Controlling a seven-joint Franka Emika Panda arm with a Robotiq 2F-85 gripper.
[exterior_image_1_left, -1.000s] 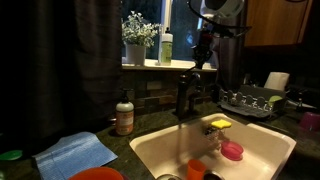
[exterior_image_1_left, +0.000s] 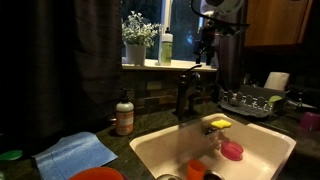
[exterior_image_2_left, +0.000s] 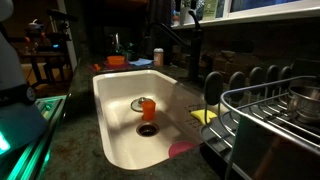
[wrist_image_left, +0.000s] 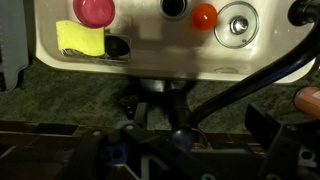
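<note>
Above the counter behind the sink, my gripper hangs open, its fingers wide apart and nothing between them. In exterior view 1 the gripper (exterior_image_1_left: 203, 52) is small and dark in front of the window, over the black faucet (exterior_image_1_left: 184, 95). The faucet (wrist_image_left: 265, 75) crosses close to the fingers in the wrist view. Inside the white sink (exterior_image_2_left: 112, 128) stand an orange cup (exterior_image_2_left: 148, 109) and, beside it, a round metal lid (wrist_image_left: 237, 25). A pink bowl (wrist_image_left: 93, 11) is at the sink's other end. A yellow sponge (wrist_image_left: 80, 38) lies by the sink's back edge.
On the windowsill stand a potted plant (exterior_image_1_left: 138, 38) and a green-labelled bottle (exterior_image_1_left: 166, 47). A soap bottle (exterior_image_1_left: 124, 116), a blue cloth (exterior_image_1_left: 75, 155) and a red dish (exterior_image_1_left: 98, 174) are left of the sink. The dish rack (exterior_image_2_left: 270, 108) occupies the opposite side.
The arm and gripper have shifted slightly in front of the window, the arm's upper part a little to the right. The objects in and around the sink look unmoved.
</note>
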